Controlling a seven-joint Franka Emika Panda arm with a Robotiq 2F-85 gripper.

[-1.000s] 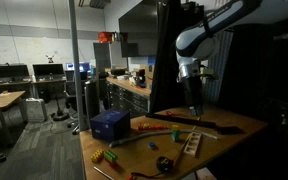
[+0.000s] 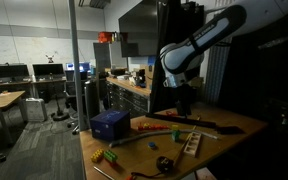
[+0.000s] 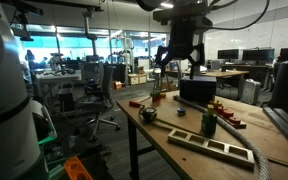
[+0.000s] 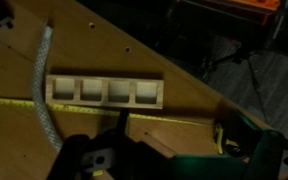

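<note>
My gripper (image 3: 181, 68) hangs in the air over the workbench, open, with its fingers apart. In exterior view 1 the gripper (image 2: 185, 106) is a dark shape above the far part of the bench. Its dark fingers fill the bottom of the wrist view, where I see no held object. A pale wooden tray (image 4: 104, 92) with several square compartments lies below and ahead of the fingers; the compartments look empty. In exterior view 2 this wooden tray (image 3: 209, 148) rests near the bench's front edge.
A grey braided hose (image 4: 42, 90) curves beside the tray. A yellow measuring tape (image 4: 14, 103) runs along the bench. In exterior view 1, a blue box (image 2: 110, 124), a round black object (image 2: 164, 164) and several small coloured objects occupy the bench.
In exterior view 1 my arm has swung a little to the left and its wrist has tilted. The bench objects look unmoved.
</note>
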